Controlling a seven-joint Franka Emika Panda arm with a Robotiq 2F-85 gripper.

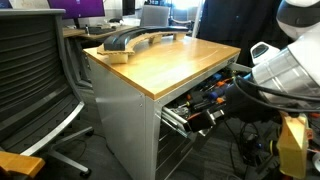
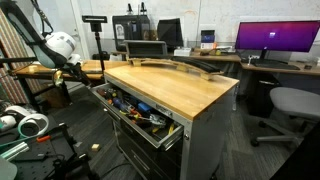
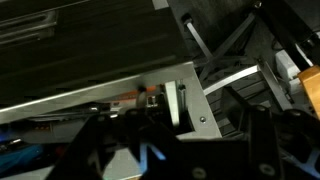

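Note:
A pale cabinet (image 2: 205,140) with a wooden top has its upper drawer (image 2: 172,140) pulled out, full of tools. At one end of the drawer front, my gripper (image 1: 198,122) hangs close to the metal edge. In the wrist view the dark gripper stands open, its two fingers apart at the bottom of the picture. The drawer's metal corner (image 3: 205,122) shows between and just beyond them. Whether a finger touches the metal cannot be told.
Tools (image 2: 130,106) fill the drawer. On the cabinet top (image 2: 180,88) lie long curved wooden and dark pieces (image 1: 125,41). An office chair (image 1: 35,75) stands beside the cabinet. Dark floor (image 2: 80,128) with a few small items lies before the drawer.

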